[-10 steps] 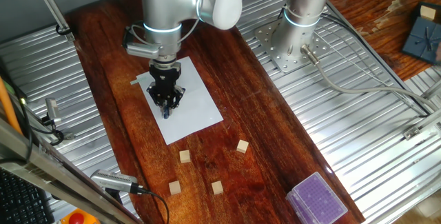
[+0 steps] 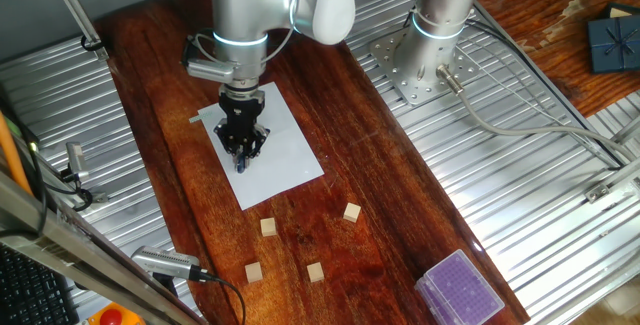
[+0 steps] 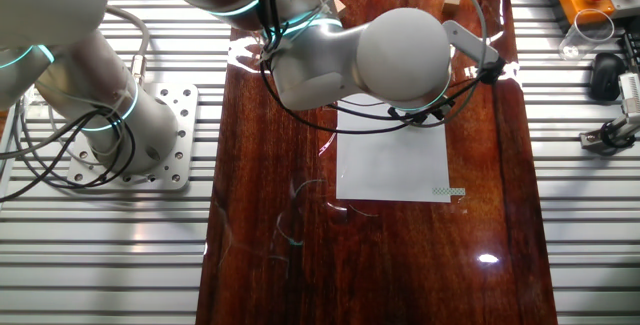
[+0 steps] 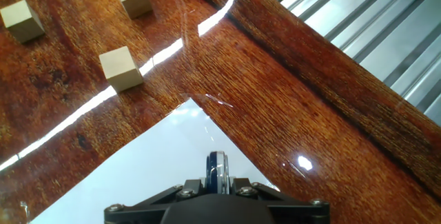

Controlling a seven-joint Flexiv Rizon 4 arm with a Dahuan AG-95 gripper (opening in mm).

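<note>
My gripper (image 2: 240,163) is low over the left part of a white sheet of paper (image 2: 290,160). In the wrist view its fingers (image 4: 218,172) are drawn together in front of the paper, with a narrow dark-blue and silver strip showing there. Whether that strip is part of the fingertips or a slim thing between them is unclear. Several pale wooden cubes (image 2: 268,227) lie apart on the brown table beyond the sheet, one of them a cube (image 4: 121,69) near its corner. The arm mostly hides the gripper in exterior view 2.
A purple-topped box (image 2: 462,290) sits near the table's edge. A camera (image 2: 166,263) with a cable stands at the opposite edge. Off to the far right is a dark blue box (image 2: 613,45). Bare wood lies between the cubes and the purple box.
The arm has shifted very slightly right since a second ago. The dark blue box at the far right has been moved; paper and cubes stay put.
</note>
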